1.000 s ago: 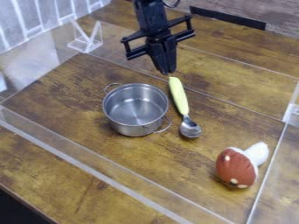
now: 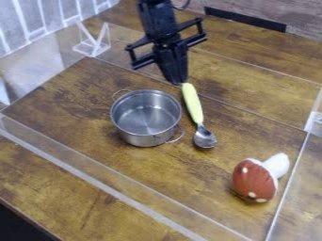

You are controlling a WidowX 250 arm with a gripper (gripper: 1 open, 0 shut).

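My dark gripper (image 2: 178, 77) hangs at the top centre, above and behind a steel pot (image 2: 146, 115) with two wire handles. It looks shut, with nothing visible between its fingers. Just below it, a spoon with a pale yellow handle (image 2: 190, 102) lies on the wooden table, its steel bowl (image 2: 205, 138) toward the front, right of the pot. A red-capped mushroom with a white stem (image 2: 257, 179) lies at the lower right.
The wooden table (image 2: 88, 179) is clear at the front left and back right. Transparent side walls (image 2: 25, 141) edge the work area, with a pale bracket (image 2: 90, 41) at the back left.
The gripper has shifted slightly over the last second, staying above the back end of the spoon. The pot, spoon and mushroom have not moved.
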